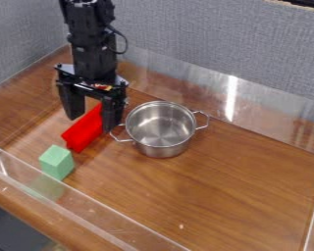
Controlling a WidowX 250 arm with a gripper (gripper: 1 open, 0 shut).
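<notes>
My black gripper (pixel 91 108) hangs low over the wooden table, open, its two dark fingers spread above a red block (pixel 81 133) that lies along the table. A steel pot (pixel 160 137) with two handles stands just right of it. A light green block (pixel 58 161) sits nearer the front left.
The wooden table (pixel 238 196) is clear on the right and at the front. A clear panel edge runs along the lower left, and grey fabric walls stand at the back and left. Part of the red block's far end is hidden by the gripper.
</notes>
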